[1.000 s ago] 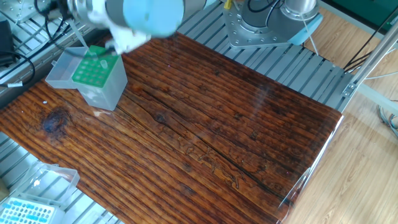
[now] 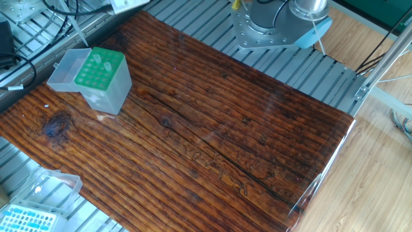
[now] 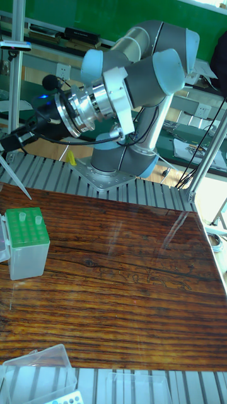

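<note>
A clear box with a green perforated top [image 2: 103, 67] stands upright on the dark wooden board [image 2: 212, 129], with two pale tips standing in its holes. Its clear lid [image 2: 67, 71] hangs open on the left. In exterior view 3 the same box [image 3: 28, 259] is at the left edge. My black gripper [image 3: 9, 141] is raised behind and above the box there, its end running into the left border. Whether it is open or shut does not show, nor whether it holds anything. A white part of my arm [image 2: 125, 4] enters exterior view 2 at the top, with a dark cable, and my arm's base and lower joint show there too.
A second clear-lidded box [image 2: 51, 190] with a white and blue rack [image 2: 29, 219] sits at the near left corner. Slatted metal table [image 2: 302, 71] surrounds the board, with my arm's base plate [image 2: 267, 32] behind it. The board's middle and right are clear.
My arm has drawn up and away from over the green-topped box, its upper part leaving exterior view 2 almost entirely. Both tips on the box are now uncovered. The boxes have stayed put.
</note>
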